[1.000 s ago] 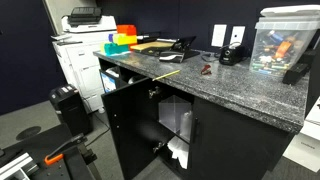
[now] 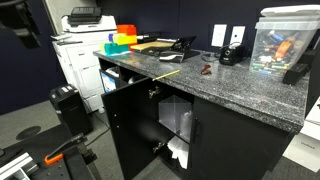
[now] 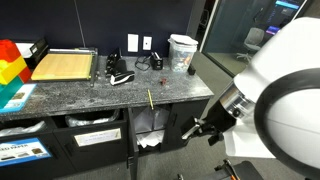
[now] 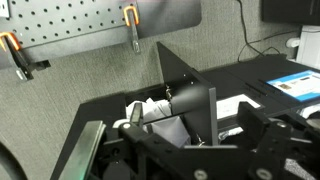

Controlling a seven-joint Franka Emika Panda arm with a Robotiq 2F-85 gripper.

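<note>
A black cabinet stands under the speckled grey countertop [image 2: 225, 92], and its door [image 2: 130, 127] hangs open. Inside are a clear plastic bin [image 2: 175, 114] and something white and crumpled [image 2: 179, 149]. From above, the wrist view shows the door's upper edge [image 4: 188, 68] and the white material [image 4: 150, 108] in the opening. My gripper is open, its dark fingers wide apart with no object held between them. In the second exterior view the gripper [image 3: 202, 130] hangs in front of the cabinet, to the right of the open door [image 3: 131, 138].
On the counter are a yellow stick [image 3: 151, 99], a black stapler-like device [image 3: 119, 70], a wooden board [image 3: 63, 65], coloured blocks [image 3: 12, 65] and a lidded tub [image 3: 182, 52]. A perforated metal plate [image 4: 80, 25] with orange-handled clamps lies near the arm's base.
A dark part of the arm has come into the upper left of the first exterior view. The cabinet door and the things on the counter look unmoved.
</note>
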